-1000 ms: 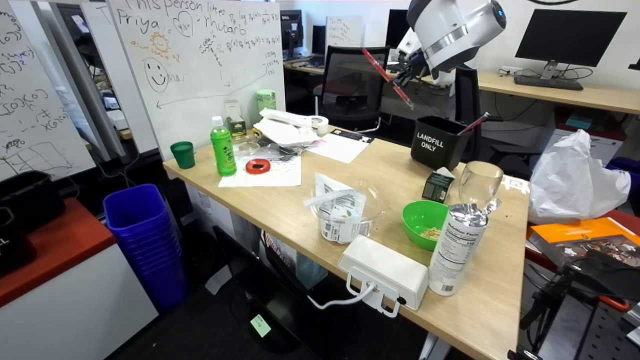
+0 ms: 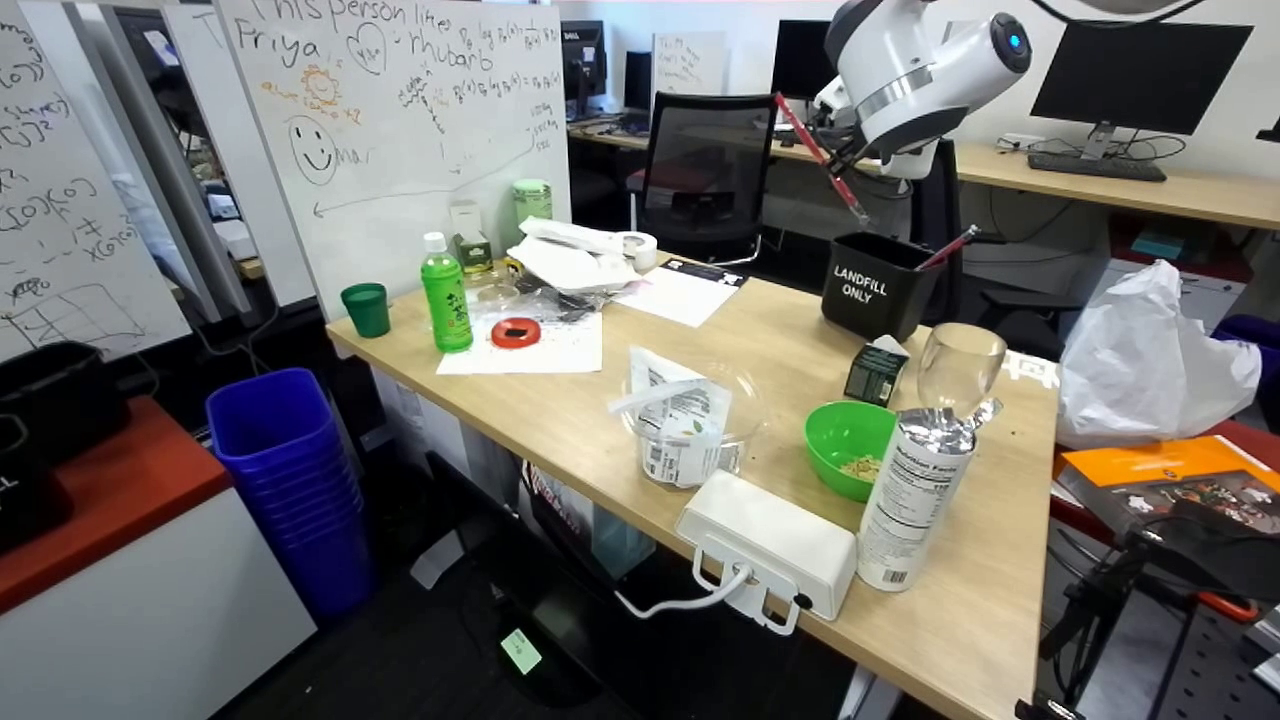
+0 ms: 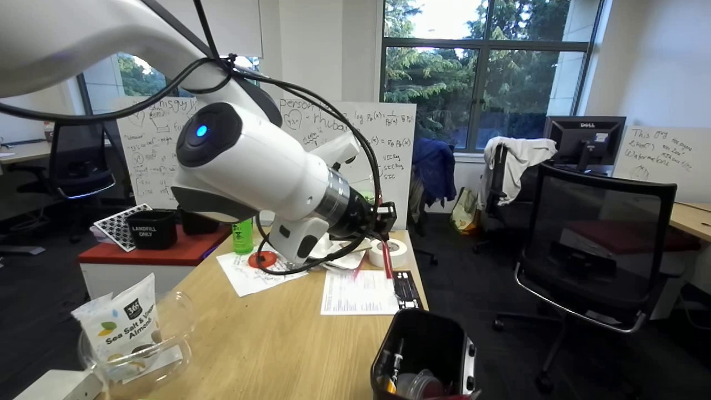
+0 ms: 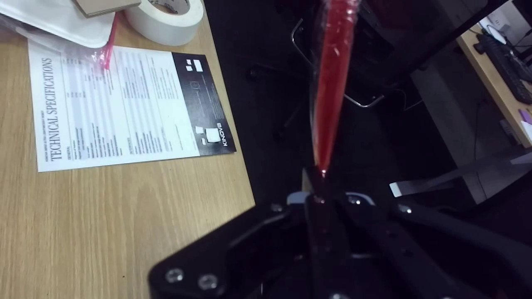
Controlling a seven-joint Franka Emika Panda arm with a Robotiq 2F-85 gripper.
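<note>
A thin red stick in clear wrapping (image 2: 801, 130) is pinched in my gripper (image 2: 837, 158), high above the far side of the table. It slants down to the right in exterior view 1, its lower end above and near the left rim of the black "LANDFILL ONLY" bin (image 2: 866, 300). The wrist view shows the red stick (image 4: 334, 79) rising from my closed fingertips, my gripper being shut on it. In exterior view 2 the stick's red lower part (image 3: 387, 260) hangs below the gripper (image 3: 381, 223), behind the open bin (image 3: 426, 320).
Inside the bin lie a marker (image 3: 396, 366) and a clear plastic piece. A printed sheet (image 4: 114, 107) and a tape roll (image 4: 167, 22) lie on the table. Near the bin stand a small dark box (image 2: 876, 374), a wine glass (image 2: 960, 366) and a green bowl (image 2: 840, 446).
My gripper has moved right in exterior view 1, carrying the red stick towards the bin. The stick now hangs more steeply. Objects on the table have stayed put.
</note>
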